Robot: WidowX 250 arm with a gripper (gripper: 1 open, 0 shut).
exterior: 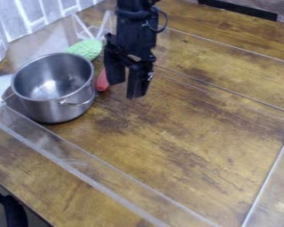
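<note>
My black gripper (125, 80) hangs over the wooden table just right of a steel pot (54, 87), its two fingers pointing down and apart. A red object (103, 80) lies beside the pot, partly hidden behind the gripper. I cannot make out anything held between the fingers.
A green and white textured item (85, 50) lies at the back left, near a pale wall or curtain. The wooden table (204, 133) is clear across the middle and right. Clear strips run along its left and right sides.
</note>
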